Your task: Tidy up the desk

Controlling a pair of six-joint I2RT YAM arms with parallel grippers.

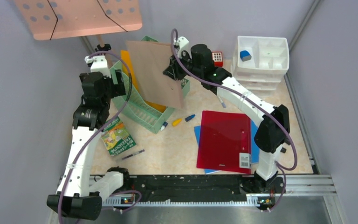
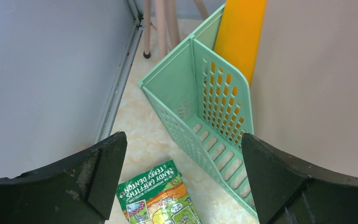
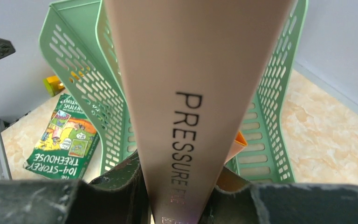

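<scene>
A beige file (image 1: 153,74) stands over the green basket (image 1: 144,122), its lower part at the basket's right side. My right gripper (image 1: 173,70) is shut on its spine, which reads "PRESSURE" in the right wrist view, with black fingers (image 3: 137,182) against both sides. Whether the file's bottom touches the basket floor is hidden. An orange file (image 2: 242,37) stands inside the basket, behind the perforated divider. My left gripper is open and empty by the basket's left end, above a green comic-style book (image 2: 163,196) lying on the desk.
In the top view, a red folder (image 1: 223,140) lies over blue ones (image 1: 255,140) on the right. Small markers (image 1: 176,122) and a pen (image 1: 133,154) lie loose. A white drawer unit (image 1: 261,60) stands at the back right. The front middle of the desk is clear.
</scene>
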